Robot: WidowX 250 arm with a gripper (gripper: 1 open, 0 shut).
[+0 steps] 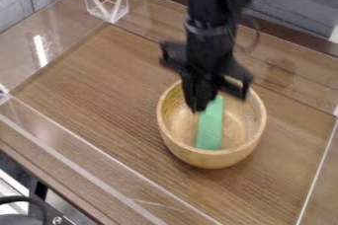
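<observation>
My black gripper [204, 83] is blurred over the upper part of a beige bowl [180, 135], its fingers above the bowl's contents; whether anything is between them cannot be made out. A green elongated object [211, 125] lies inside the bowl, mostly uncovered in the camera view.
The wooden table [86, 101] is clear to the left and right of the bowl. A white wire-like object [109, 4] stands at the back left. A dark cable lies at the lower left corner.
</observation>
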